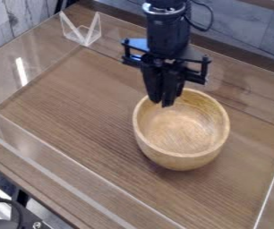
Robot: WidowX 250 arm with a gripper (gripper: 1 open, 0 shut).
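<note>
My black gripper (165,89) points down over the back rim of a light wooden bowl (180,137), its tip at or just inside the bowl's upper left part. Whether the fingers are open or shut, and whether anything is between them, I cannot tell. A blue sheen (136,45) shows on the gripper at its left side.
The wooden table (68,121) is clear to the left and in front of the bowl. Clear plastic pieces stand at the back left and on the left edge. A wall runs along the back, and a dark cable lies at the bottom left corner.
</note>
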